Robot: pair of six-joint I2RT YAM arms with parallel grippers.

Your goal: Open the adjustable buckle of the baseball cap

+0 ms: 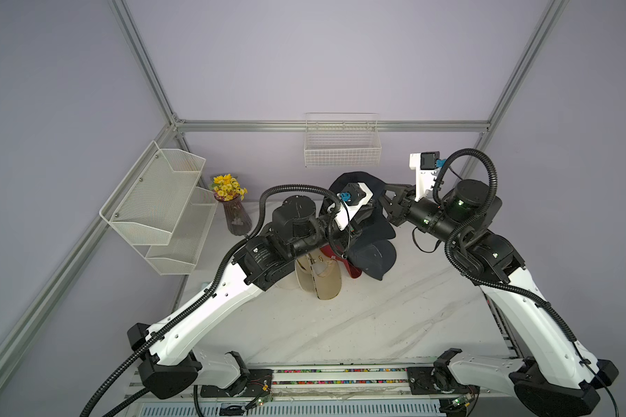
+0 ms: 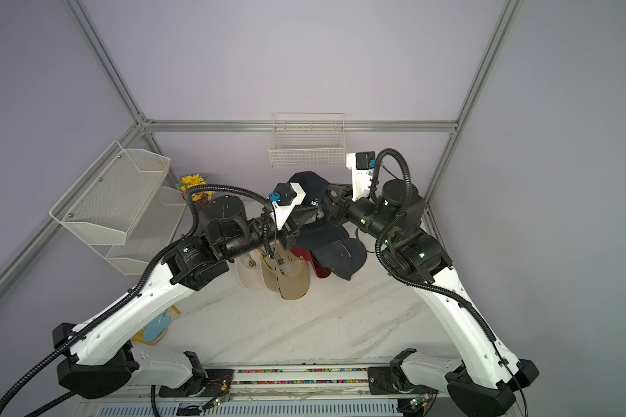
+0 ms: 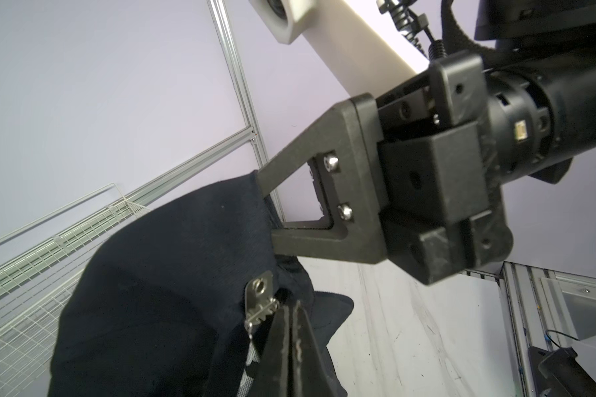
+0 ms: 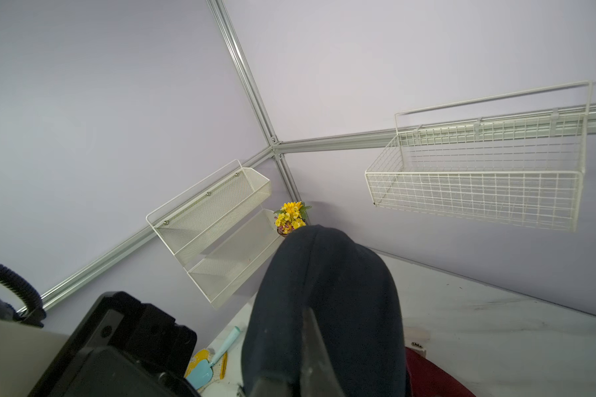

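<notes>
The navy cap [image 3: 152, 278] is raised between my grippers over the table. In the left wrist view its metal buckle [image 3: 258, 289] is visible on the strap, beside the tips of my shut left gripper; what is between those tips is unclear. My right gripper is shut on the cap's cloth, its fingers against the cap [image 4: 318, 264]. In the top views both grippers meet at the cap and partly hide it.
Below lie beige caps [image 1: 327, 281], a red cap [image 1: 351, 271] and a dark cap [image 1: 375, 260]. A flower vase [image 1: 236, 215] and wire shelves [image 1: 146, 208] stand left. The front of the table [image 1: 382, 326] is clear except for a blue dustpan and a yellow item at the left.
</notes>
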